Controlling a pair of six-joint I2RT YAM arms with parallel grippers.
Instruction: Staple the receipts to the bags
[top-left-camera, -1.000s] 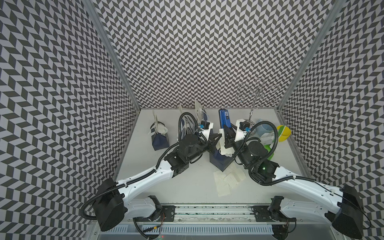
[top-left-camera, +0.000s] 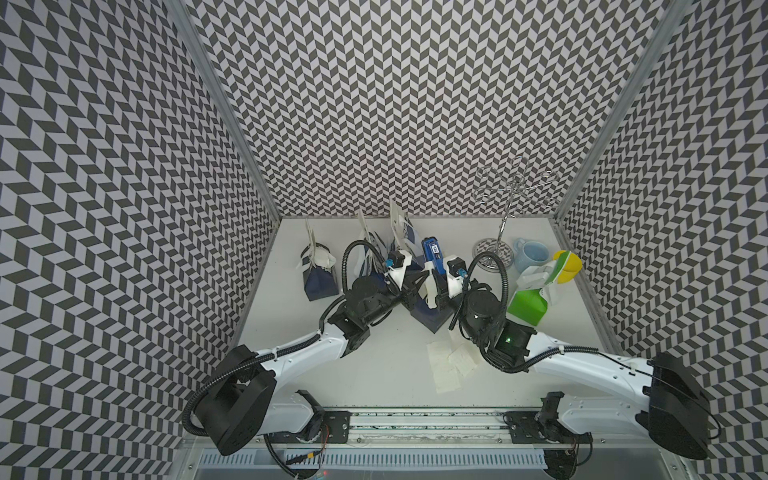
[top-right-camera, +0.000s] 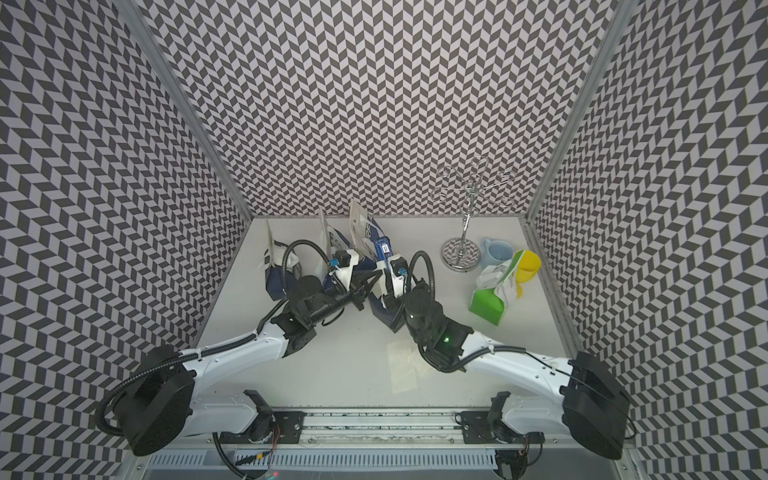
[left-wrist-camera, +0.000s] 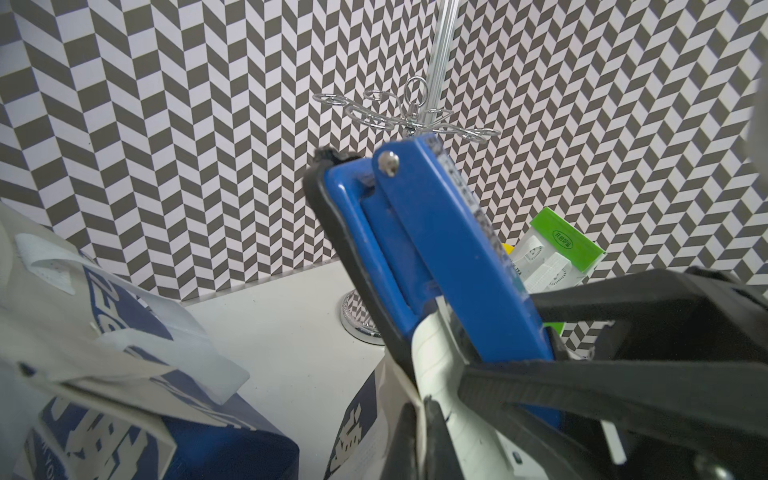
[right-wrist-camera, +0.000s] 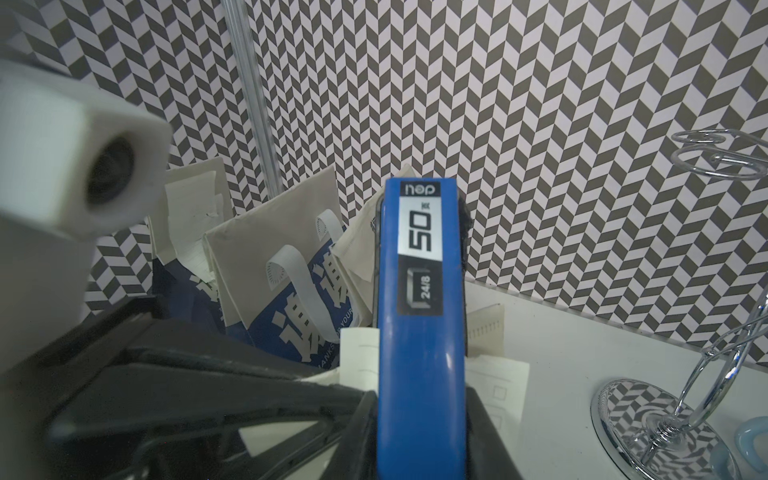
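Observation:
In the left wrist view, my left gripper is shut on the thin top edge of a paper bag, with its blue lower body (top-left-camera: 430, 317) showing in the top left view. A white receipt (left-wrist-camera: 440, 360) curls against that edge. My right gripper is shut on the blue stapler (right-wrist-camera: 420, 344). The stapler's jaws straddle the upper edge of the receipt and seemingly the bag; whether a staple is in cannot be seen. The receipt's lower part is partly hidden behind the right fingers (left-wrist-camera: 624, 392).
Several other bags stand at the left and back, one (top-left-camera: 321, 281) at far left. Loose receipts (top-left-camera: 452, 364) lie in front. A chrome rack (top-left-camera: 493, 254), a blue mug (top-left-camera: 529, 254) and a green-white package (top-left-camera: 528, 305) occupy the right. Front left table is clear.
Both grippers have shifted left together, carrying the held bag with them. The stapler has also come down, and the right arm has swung closer to the left gripper.

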